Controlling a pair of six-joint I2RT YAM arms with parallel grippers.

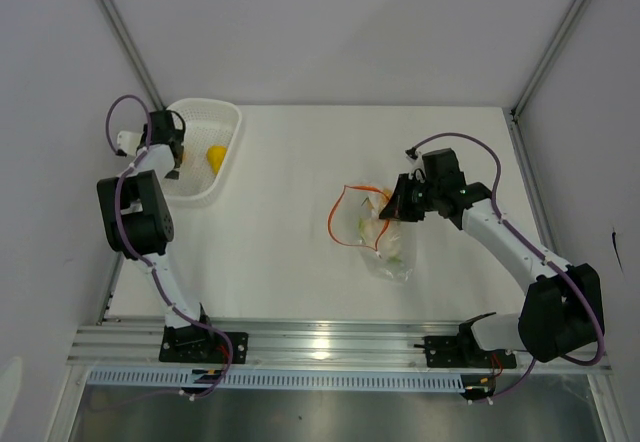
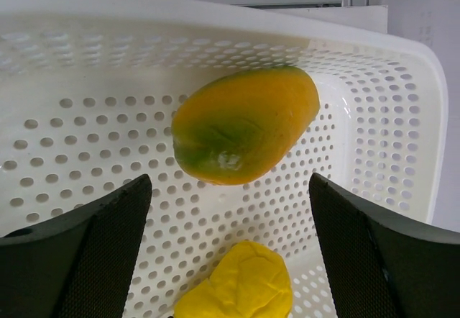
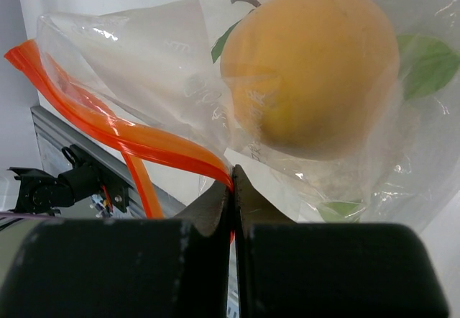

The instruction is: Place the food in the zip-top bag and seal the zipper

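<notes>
My left gripper [image 1: 170, 147] is over the white basket [image 1: 230, 117], open above a yellow-green mango-like fruit [image 2: 244, 124]; a yellow pepper-like food [image 2: 237, 289] lies beside it, also visible in the top view [image 1: 216, 157]. The clear zip bag [image 1: 385, 252] with orange zipper strips lies right of centre, a round orange fruit [image 3: 309, 66] and green leaves visible through it. My right gripper is shut on the bag's orange edge, holding the mouth partly raised.
The middle of the white table [image 1: 290, 212] between basket and bag is clear. Metal rails border the table, with grey walls at the sides and back.
</notes>
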